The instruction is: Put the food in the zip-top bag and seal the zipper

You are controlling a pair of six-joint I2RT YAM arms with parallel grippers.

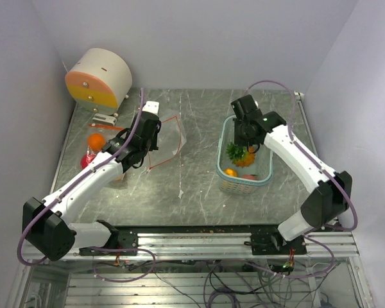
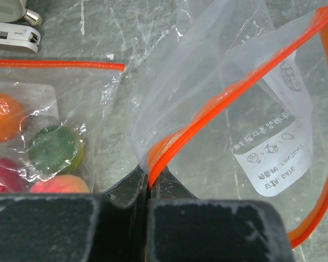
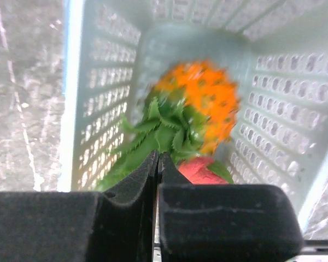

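My left gripper is shut on the orange-zipped rim of an open, clear zip bag (image 2: 273,136); another bag (image 2: 87,87) beside it holds an orange (image 2: 3,117), a green fruit (image 2: 52,147) and red food. My right gripper is shut, nothing visible between its fingers, over a plastic basket (image 1: 267,168) with leafy greens (image 3: 153,136), a bumpy orange item (image 3: 208,93), a red item (image 3: 199,173) and a small orange fruit (image 1: 230,172).
A cream, yellow and orange box (image 1: 99,74) stands at the back left, near a stapler-like tool (image 2: 13,38). The table (image 1: 192,205) is clear between bags and basket and at the front.
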